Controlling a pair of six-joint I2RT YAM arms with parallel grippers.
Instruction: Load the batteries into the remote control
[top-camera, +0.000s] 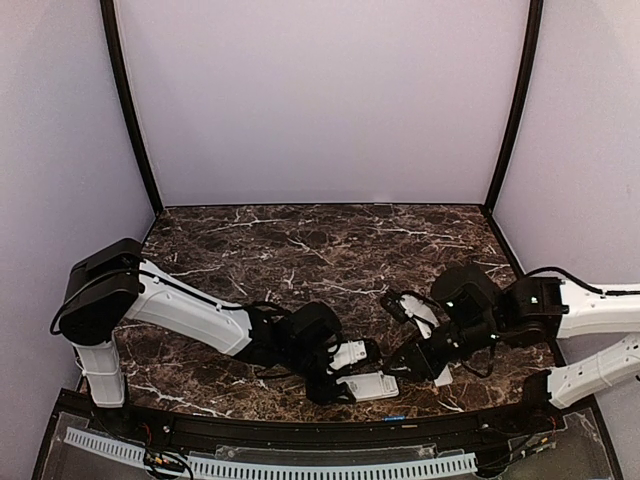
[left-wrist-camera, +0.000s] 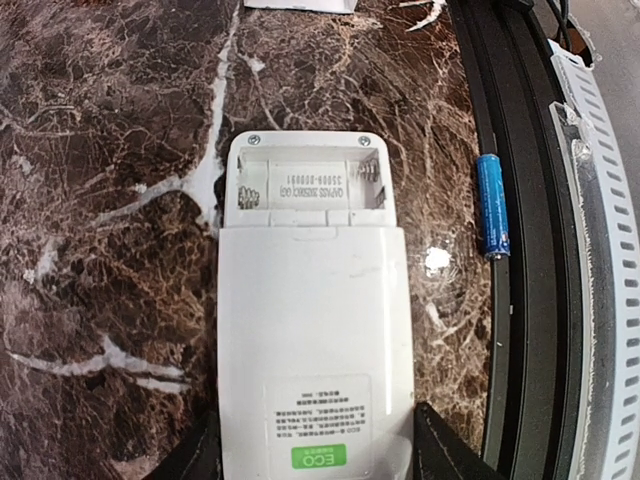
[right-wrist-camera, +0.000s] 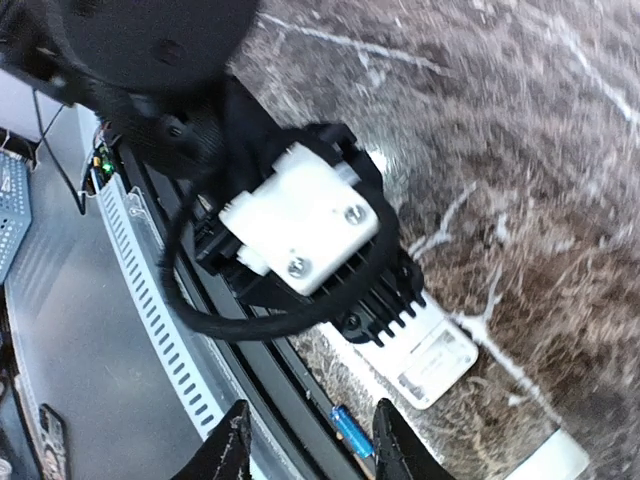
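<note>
The white remote control (left-wrist-camera: 315, 310) lies back side up, its cover still over most of it. At its far end the battery compartment (left-wrist-camera: 310, 185) is uncovered and empty, springs showing. My left gripper is shut on the remote's sides. The blue battery rests along the black rail at the table's front edge, apart from the remote; it also shows in the right wrist view (right-wrist-camera: 351, 431). My right gripper stands open above the table with nothing between its fingers.
A small white object (right-wrist-camera: 555, 458) sits on the marble table beyond the remote's compartment end. The black rail (left-wrist-camera: 535, 300) runs along the front, with a white slotted strip (left-wrist-camera: 610, 220) outside it. The table's back half (top-camera: 310, 240) is clear.
</note>
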